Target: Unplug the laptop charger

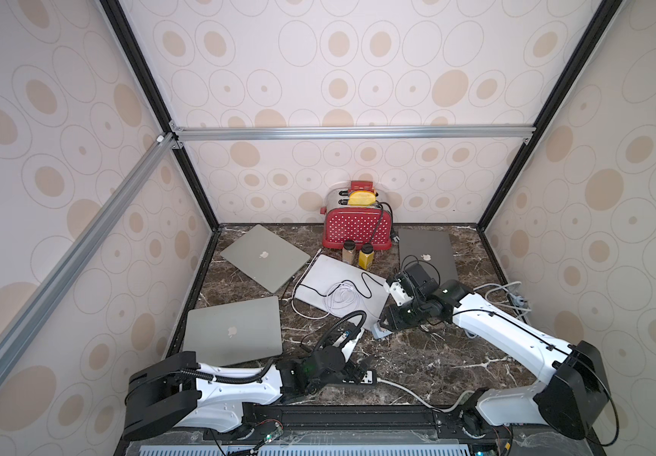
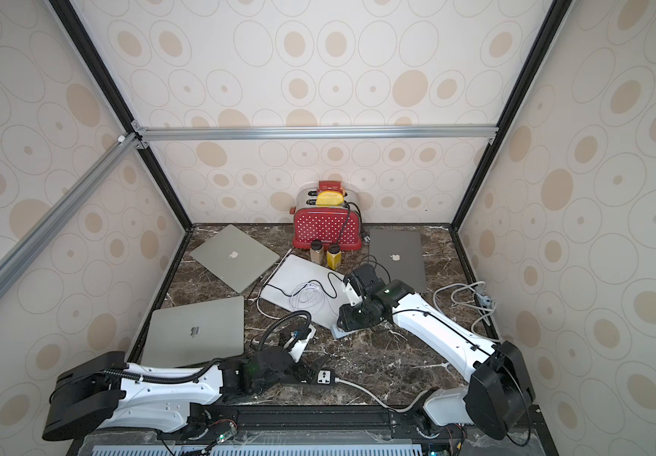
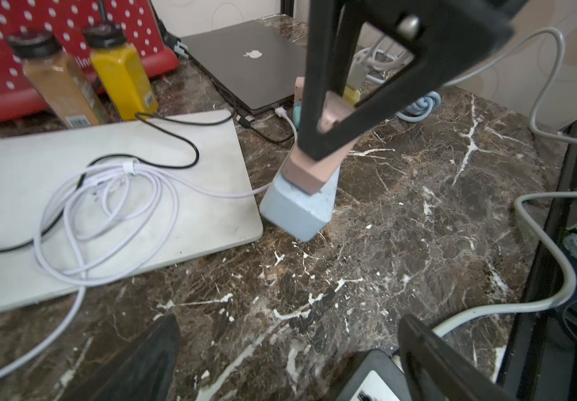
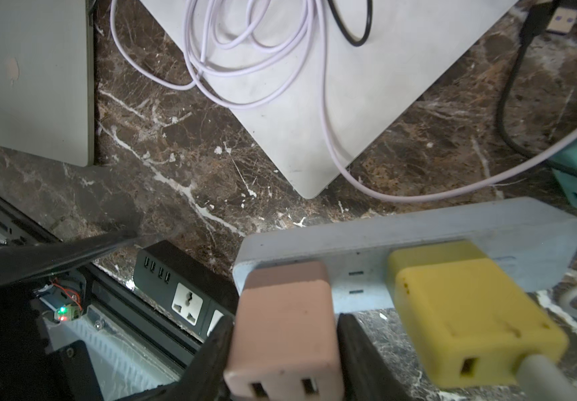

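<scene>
A pink charger block [image 4: 285,334] sits against a pale blue power strip [image 4: 402,234], beside a yellow plug [image 4: 469,307]. My right gripper is open, its dark fingers standing on either side of the pink block; whether they touch it, I cannot tell. In the left wrist view the pale blue strip [image 3: 302,204] shows end-on below the pink block [image 3: 322,150], tilted, and it is unclear if it rests on the table. Open and empty, my left gripper faces the table in front of it, a black power strip [image 3: 375,381] near its right finger.
A white cable coil [image 3: 108,220] and a black cord lie on the silver laptop [image 3: 221,220]. Jars [image 1: 365,256] and a red toaster [image 1: 357,228] stand behind. More laptops lie left [image 1: 233,332] and back right [image 1: 428,250]. Bare marble lies front right.
</scene>
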